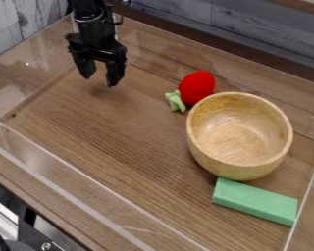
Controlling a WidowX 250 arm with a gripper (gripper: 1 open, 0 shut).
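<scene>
My black gripper (98, 65) hangs at the upper left over the wooden table, open, with nothing visible between its fingers. To its right lie a red round object (196, 86) and a small light-green item (176, 101) beside it. A tan bowl (238, 162) sits at the right, and a green block (254, 201) lies at the lower right.
The wooden table (101, 147) is clear across the middle and lower left. A dark grey wall runs along the back right, and a pale surface borders the table at the far left.
</scene>
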